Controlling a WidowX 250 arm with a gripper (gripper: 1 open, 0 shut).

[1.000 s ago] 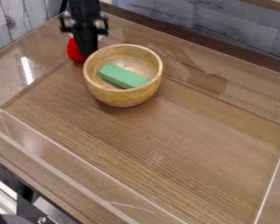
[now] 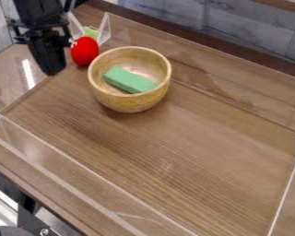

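The black gripper (image 2: 40, 39) hangs at the upper left over bare table, left of a red round object (image 2: 84, 52); its fingertips are small and dark, and I see nothing held in them. A wooden bowl (image 2: 129, 97) with a green block (image 2: 130, 79) inside sits in the upper middle. A green and white item (image 2: 91, 33) lies behind the red object, partly hidden.
The wooden table (image 2: 199, 166) is clear across the right side and the front. Dark equipment shows beyond its edge at the bottom left.
The gripper has come down and to the left from near the top edge by the red object, which now shows uncovered. The bowl and block look unmoved.
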